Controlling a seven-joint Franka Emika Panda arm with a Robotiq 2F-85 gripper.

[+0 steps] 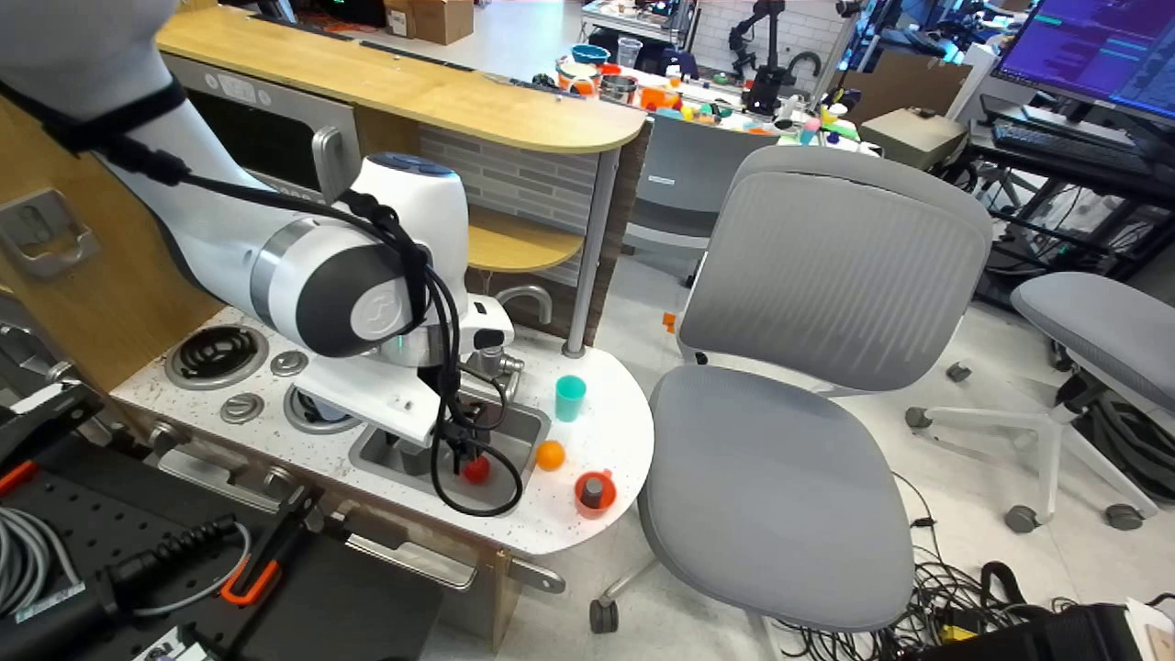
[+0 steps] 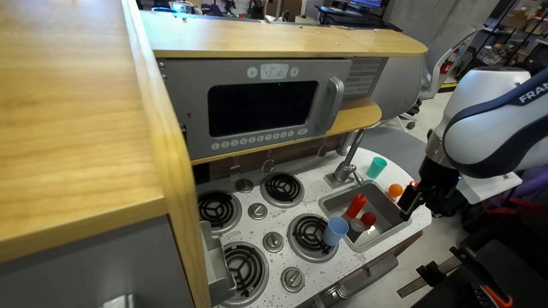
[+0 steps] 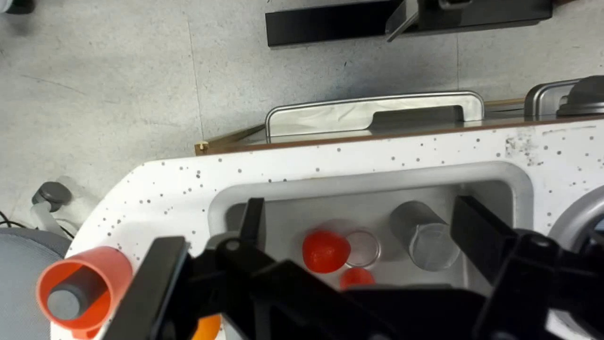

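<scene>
My gripper is open over the sink, its black fingers wide apart with nothing between them. Below lies a round red object on the sink floor, beside the drain. Toward the stove end a grey cup rests in the sink. A red bottle-like object leans in the sink; the gripper mostly hides it in the wrist view. An orange ball sits on the counter by the rim. Near the rounded end, a red cup holds a grey piece.
A blue cup stands on the burner nearest the sink. Behind the sink rises the faucet, with a teal cup near it. The microwave and shelf overhang the counter's back. A chair borders the rounded end.
</scene>
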